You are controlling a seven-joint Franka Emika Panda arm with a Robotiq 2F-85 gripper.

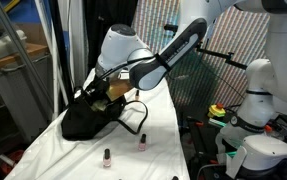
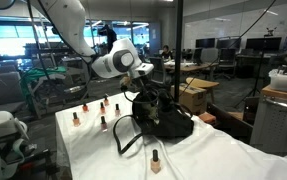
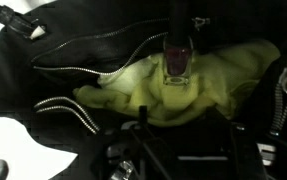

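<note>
A black bag (image 1: pixel 80 121) lies on the white table, its mouth spread. In the wrist view, the open black bag (image 3: pixel 93 45) holds a yellow-green cloth (image 3: pixel 208 85). A small glass bottle (image 3: pixel 178 62) with a black cap, dark inside, shows against that cloth, beyond my fingertips. My gripper points into the bag; its dark fingertips at the lower edge look part open, with nothing visible between them. From outside, the gripper (image 1: pixel 105 88) is seen over the bag's mouth, its tips hidden by the bag.
Two small black-capped bottles (image 1: pixel 107 158) (image 1: pixel 142 143) stand on the white table in front of the bag. Another bottle (image 2: pixel 155 162) stands near the bag, and several more (image 2: pixel 86 112) are farther off. A cardboard box (image 2: pixel 192 98) is behind the bag.
</note>
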